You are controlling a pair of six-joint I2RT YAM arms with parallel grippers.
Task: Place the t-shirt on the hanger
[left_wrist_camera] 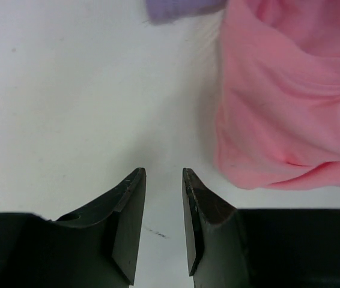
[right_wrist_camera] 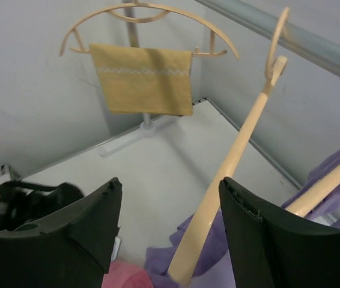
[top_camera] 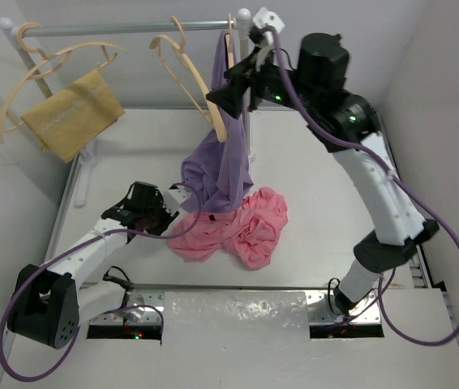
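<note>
The pink t shirt (top_camera: 254,231) lies crumpled on the table. Low at its left side is my left gripper, partly open and empty, with the pink cloth (left_wrist_camera: 284,114) to the right of its fingers. High up by the rack, my right gripper stands open. A bare wooden hanger (top_camera: 205,93) hangs from the rail beside it. In the right wrist view, this hanger's long arm (right_wrist_camera: 218,186) slants down through the space seen between the fingers; contact cannot be told.
On the rail (top_camera: 124,29) also hang a yellow cloth on its hanger (top_camera: 79,113) and a purple garment (top_camera: 217,166) on another, close to the bare hanger. The table's right side (top_camera: 327,219) is clear.
</note>
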